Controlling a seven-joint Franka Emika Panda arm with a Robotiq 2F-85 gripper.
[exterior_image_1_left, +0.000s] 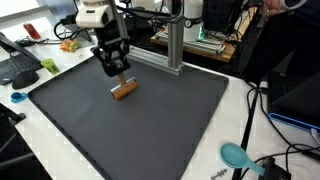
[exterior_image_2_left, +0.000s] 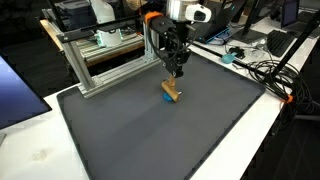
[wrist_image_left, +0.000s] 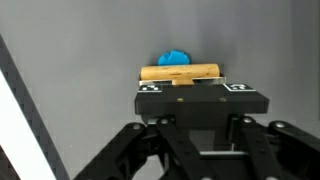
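Note:
A wooden mallet-like piece, with a thick light-brown cylinder (exterior_image_1_left: 125, 90) and a thin handle rising from it, is at the far part of the dark work surface. My gripper (exterior_image_1_left: 121, 74) points down over it, shut on the upright handle. In the wrist view the cylinder (wrist_image_left: 180, 73) lies crosswise just beyond the black fingers (wrist_image_left: 200, 103), and a sliver of the handle shows between them. A small blue object (wrist_image_left: 174, 58) shows right beside the cylinder; it also peeks out under the wood in the second exterior view. Whether the cylinder touches the surface, I cannot tell.
The dark board (exterior_image_1_left: 150, 125) is otherwise bare around the gripper. A metal frame (exterior_image_2_left: 110, 75) stands at its far edge. A teal spoon-like object (exterior_image_1_left: 238, 157) lies on the white table to the right, and cables (exterior_image_2_left: 275, 70) run beyond the board.

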